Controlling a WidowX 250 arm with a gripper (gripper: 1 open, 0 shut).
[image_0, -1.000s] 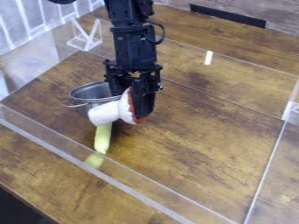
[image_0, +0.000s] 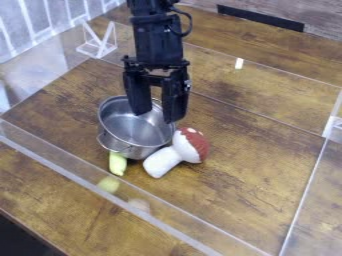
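My black gripper (image_0: 156, 92) hangs open above a steel pot (image_0: 118, 128), with nothing visible between its fingers. Right of the pot, on the wooden table, lies a toy mushroom (image_0: 181, 150) with a red cap and white stem, tilted on its side and close to the pot. A pale green object (image_0: 116, 163) lies at the pot's front, partly hidden by it.
Clear plastic panels (image_0: 80, 165) run along the front left and the right side. A white stand (image_0: 100, 40) is at the back left. The wooden table (image_0: 261, 120) is otherwise bare to the right and behind.
The gripper has moved up from the mushroom, which it had low at the pot. The mushroom now lies right of the pot, and the pot sits more upright in view.
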